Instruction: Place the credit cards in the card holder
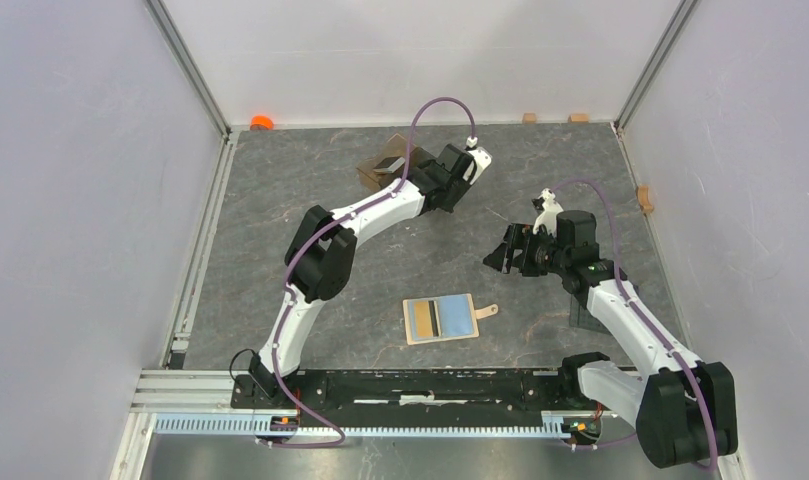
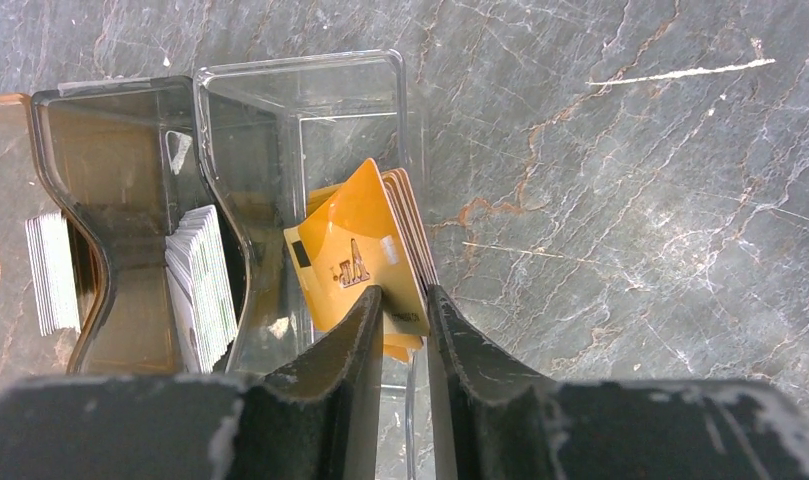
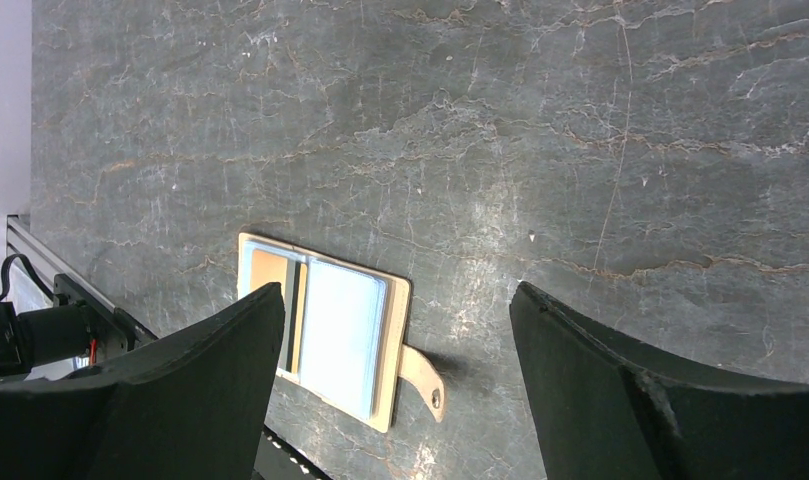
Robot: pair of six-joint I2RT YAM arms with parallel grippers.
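Observation:
Orange cards (image 2: 352, 255) stand in a slanted stack in the clear right-hand bin of a card box (image 2: 300, 64). My left gripper reaches into that bin; the fingertips flank the front of the stack with a narrow gap between them. Whether they press on a card cannot be made out. The card holder (image 3: 342, 335), a tan folder with pale blue panels and a strap, lies flat; an orange card (image 1: 423, 319) shows at its left side. My right gripper is open and empty, above the table behind and right of the holder.
White cards fill the smoky middle bin (image 2: 202, 285) and the brown left bin (image 2: 52, 270). A dark flat panel (image 1: 586, 312) lies beneath the right arm. The grey table (image 1: 440, 250) is clear between the box and the holder.

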